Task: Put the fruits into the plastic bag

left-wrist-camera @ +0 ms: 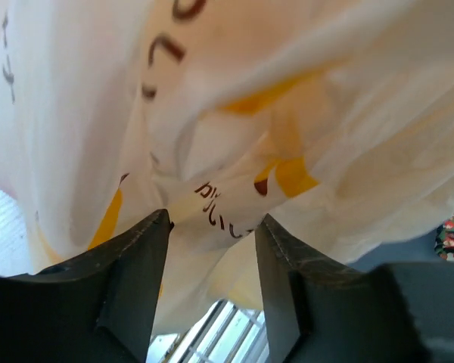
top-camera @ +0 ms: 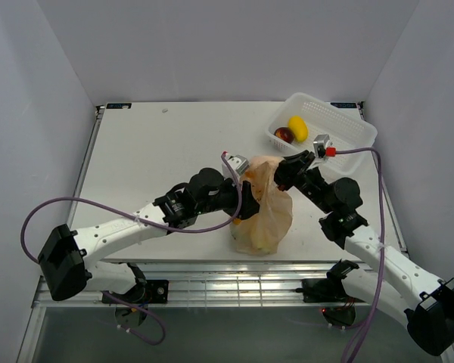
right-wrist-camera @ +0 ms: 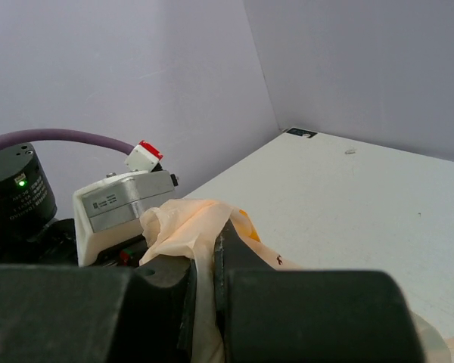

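A translucent peach plastic bag (top-camera: pixel 265 227) with printed lettering stands at the front middle of the table, between both grippers. My right gripper is shut on its crumpled top edge. My left gripper is at the bag's near left side, fingers apart with the bag's film (left-wrist-camera: pixel 197 136) filling the view behind them; whether any film is between them is unclear. A red apple (top-camera: pixel 283 134) and a yellow fruit (top-camera: pixel 298 128) lie in a white basket at the back right.
The white basket (top-camera: pixel 343 125) is behind the right arm. The table's left half (top-camera: pixel 136 151) is clear. A metal rail (top-camera: pixel 227 283) runs along the front edge, and walls enclose the sides and back.
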